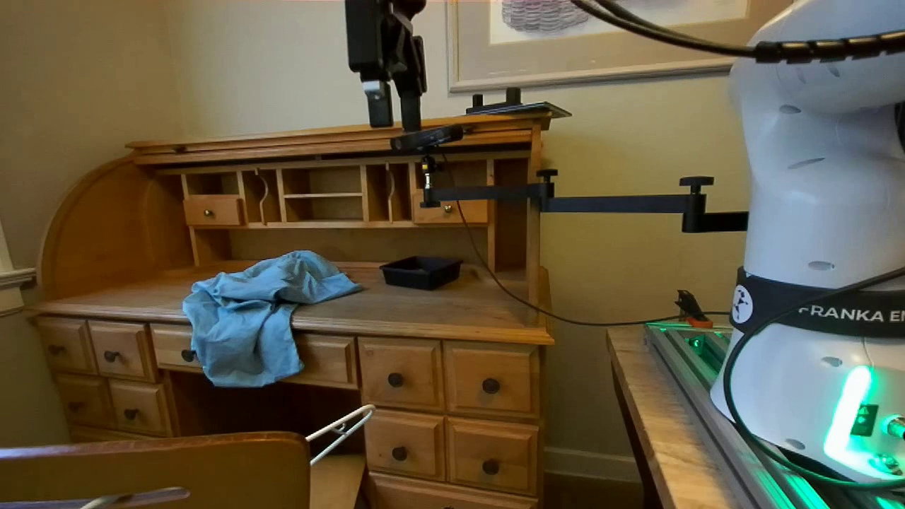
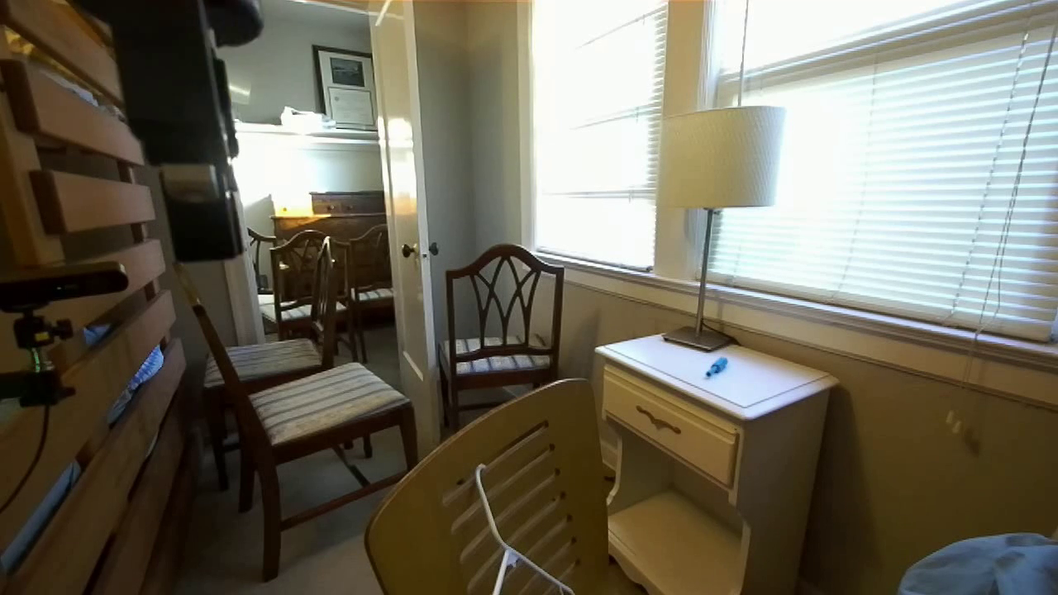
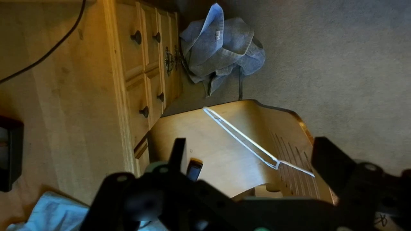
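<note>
High above the desk in exterior view 1, my gripper (image 1: 395,112) hangs with its fingers pointing down. The wrist view shows the gripper open, its two fingers wide apart and nothing held between them. Below that gap, at a distance, a white hanger (image 3: 246,140) rests on the wooden chair (image 3: 215,154). A light blue cloth (image 1: 263,309) lies crumpled on the desk and drapes over its front edge. To its right on the desktop sits a black tray (image 1: 421,272).
The roll-top desk (image 1: 458,309) has free surface right of the tray. A black camera arm (image 1: 619,203) reaches across near the desk's right side, its cable hanging below. In the wrist view, a grey-blue garment (image 3: 219,48) shows beyond the chair. A white nightstand (image 2: 714,372) carries a lamp (image 2: 724,159).
</note>
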